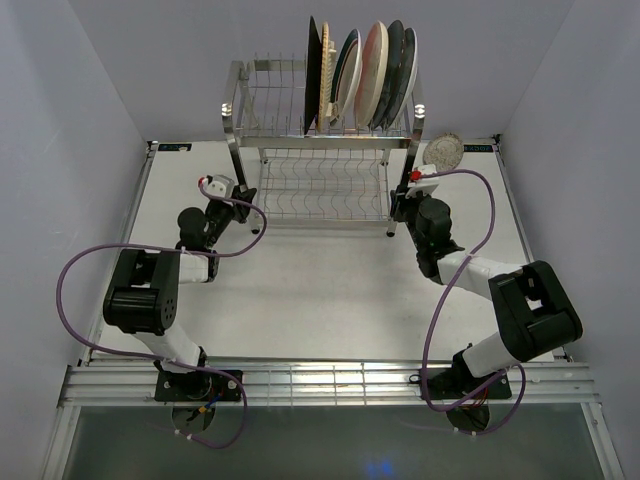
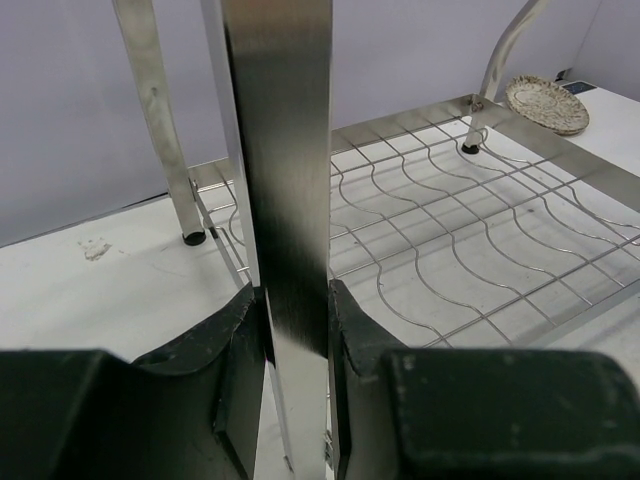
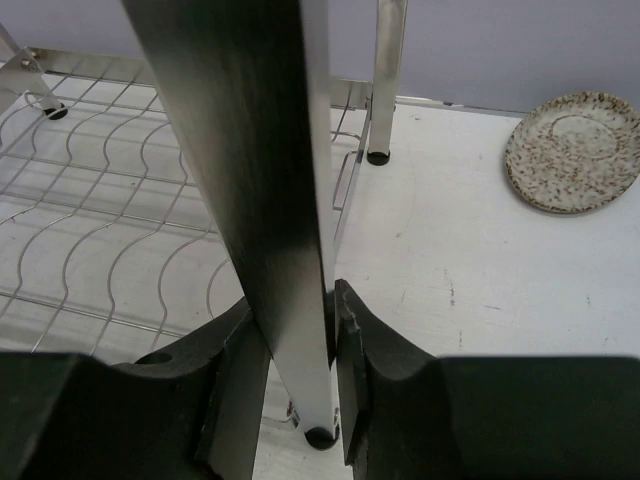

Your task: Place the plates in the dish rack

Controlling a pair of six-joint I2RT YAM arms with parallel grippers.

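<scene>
A two-tier steel dish rack [image 1: 270, 131] stands at the back centre, several plates [image 1: 372, 75] upright in its top tier's right half. My left gripper [image 1: 243, 197] is shut on the rack's front left post [image 2: 280, 150]; my right gripper [image 1: 400, 200] is shut on the front right post [image 3: 250, 160]. The lower wire tier [image 1: 325, 185] is empty. A speckled plate [image 1: 443, 151] lies flat on the table to the right of the rack, near the back, also visible in the right wrist view [image 3: 572, 150].
The white table [image 1: 310, 300] is clear in front of the rack. Walls close in at left, right and back.
</scene>
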